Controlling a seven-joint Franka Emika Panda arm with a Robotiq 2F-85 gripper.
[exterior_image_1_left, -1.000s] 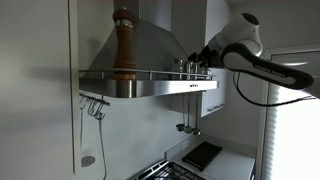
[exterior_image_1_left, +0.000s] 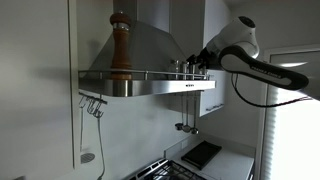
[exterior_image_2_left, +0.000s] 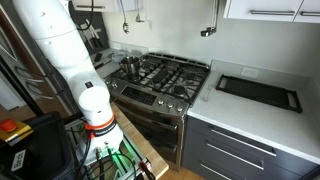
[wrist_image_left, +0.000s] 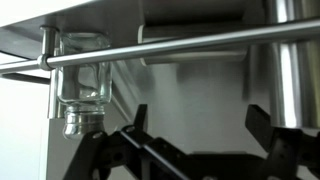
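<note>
In the wrist view my gripper stands open, its dark fingers wide apart with only bare grey metal showing between them. Left of the fingers is a clear glass jar (wrist_image_left: 84, 75), its narrow end pointing down in the image. A shiny steel cylinder (wrist_image_left: 289, 70) appears at the right, partly cut off. Seen from outside, my gripper (exterior_image_1_left: 208, 56) is at the right end of the range hood's railed shelf, close to small containers (exterior_image_1_left: 181, 68). Exterior view 2 shows part of the arm (exterior_image_2_left: 94, 112), but not the gripper.
A metal rail (wrist_image_left: 190, 43) crosses in front of the jar and cylinder. A wooden mill (exterior_image_1_left: 121, 46) stands at the hood shelf's left end. Utensils (exterior_image_1_left: 187, 116) hang below the hood. Beneath are the stove (exterior_image_2_left: 165, 83), a pot (exterior_image_2_left: 130, 65) and a black tray (exterior_image_2_left: 257, 93) on the counter.
Exterior view 1 has shifted slightly left as a whole, hood and mill included. The arm stays at the shelf's right end with little visible motion.
</note>
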